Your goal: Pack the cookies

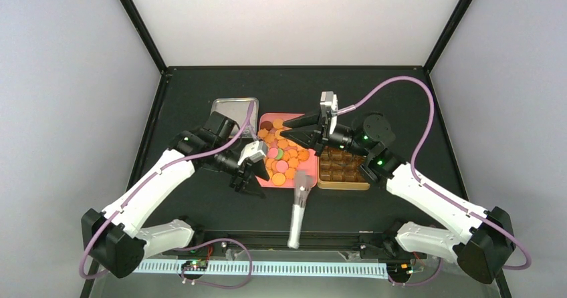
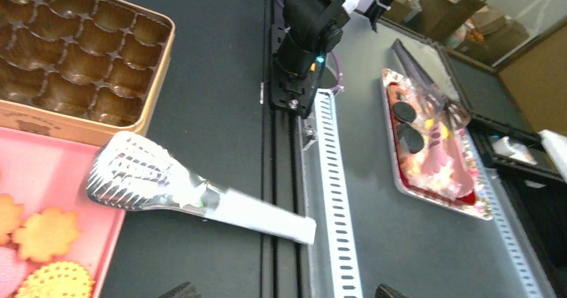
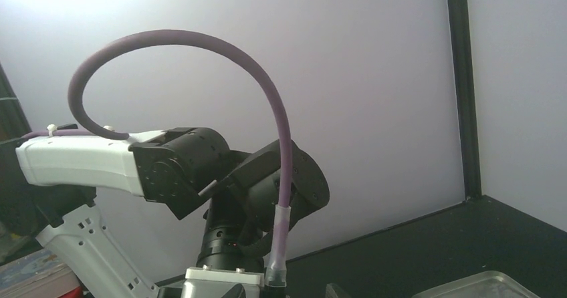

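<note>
A slotted metal utensil with a white handle (image 2: 264, 216) is at the front of the pink tray (image 1: 306, 183). Its head (image 2: 137, 174) overlaps the tray's edge and meets the corner of the gold box; blur hides whether it is at rest. Orange, pink, green and brown cookies (image 1: 282, 167) fill much of the tray. My right gripper (image 1: 288, 129) hovers over the tray's back right, fingers apart and empty, clear of the utensil. At the tray's front left, my left gripper (image 1: 255, 184) is open with nothing between its fingers.
The gold box (image 1: 342, 186), with empty brown compartments (image 2: 85, 51), adjoins the tray's right side. A silver metal tray (image 1: 234, 104) stands at the back left. Dark table lies clear around them. A tray of bagged items (image 2: 434, 144) sits beyond the front rail.
</note>
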